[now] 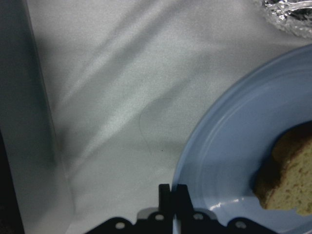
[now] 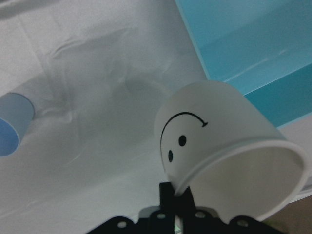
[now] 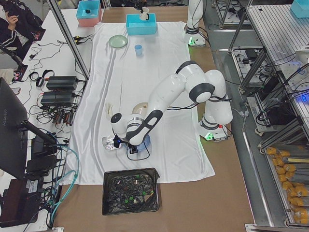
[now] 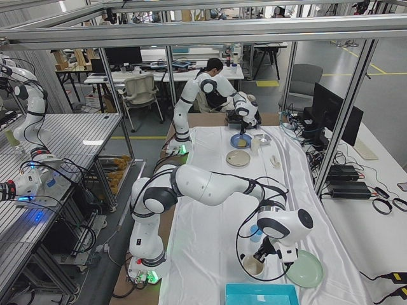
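My left gripper is shut at the rim of a blue plate (image 1: 224,126) with a bread piece (image 1: 287,170) on it; whether the rim is between its fingers is hard to tell. A foil item (image 1: 287,14) lies beside the plate. My right gripper is shut on the rim of a white cup (image 2: 209,117) with a printed smiley, tilted above the cloth beside a turquoise bin (image 2: 234,34). A small blue cup (image 2: 14,122) stands nearby.
A black tray (image 3: 130,208) sits at the near edge. A green plate (image 3: 117,41) and a beige plate (image 4: 237,158) lie on the white cloth (image 3: 145,72), whose middle is mostly clear.
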